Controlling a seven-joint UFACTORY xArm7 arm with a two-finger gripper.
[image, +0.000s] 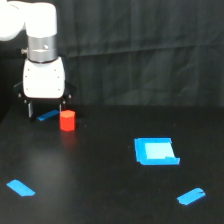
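A red block (67, 120) stands on the dark table at the back left. My gripper (46, 107) is just left of it and appears open, its dark fingers wide apart at the two ends of the white hand. The fingers are hard to make out against the black backdrop. I see nothing held between them. Behind and below the hand, a strip of blue tape (48, 115) lies on the table.
A square of blue tape around a white patch (158, 151) lies right of centre. Loose blue tape strips are at the front left (20, 188) and front right (191, 196). The middle of the table is clear.
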